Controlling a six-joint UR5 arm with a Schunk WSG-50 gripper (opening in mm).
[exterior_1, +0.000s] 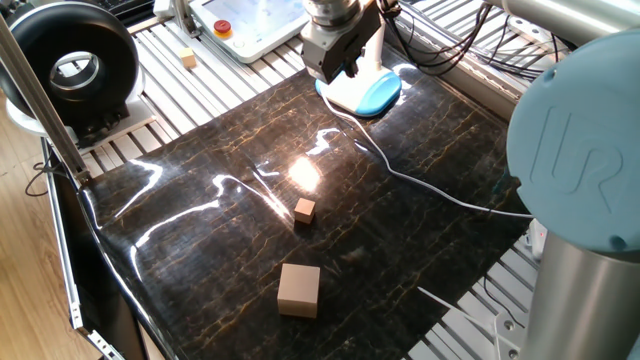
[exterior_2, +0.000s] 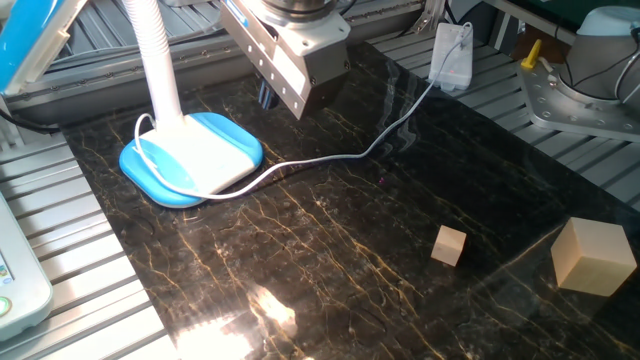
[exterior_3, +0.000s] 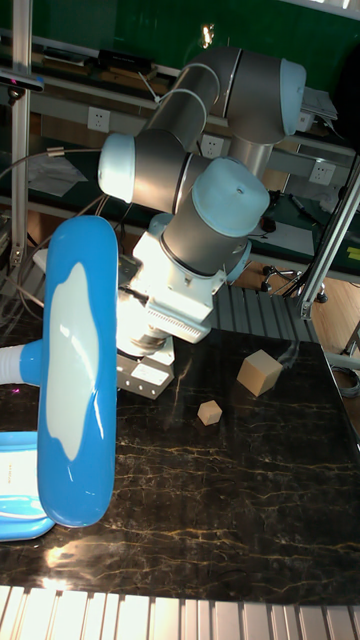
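Observation:
A small wooden cube (exterior_1: 305, 210) lies on the dark marbled sheet, and a larger wooden cube (exterior_1: 299, 290) lies apart from it. Both show again in the second exterior view, the small cube (exterior_2: 448, 246) left of the large cube (exterior_2: 592, 257). My gripper (exterior_1: 347, 71) hangs above the sheet's far edge, by the lamp base and well away from both cubes. Its dark fingers (exterior_2: 266, 96) show only in part beside the grey housing, so how far apart they stand is unclear. In the third exterior view the fingers are hidden.
A blue-and-white lamp (exterior_2: 192, 158) stands near the gripper, its white cable (exterior_2: 320, 157) running across the sheet. Another small wooden block (exterior_1: 187, 58) rests on the slatted table near a control tablet (exterior_1: 250, 25). The sheet's middle is mostly clear around the cubes.

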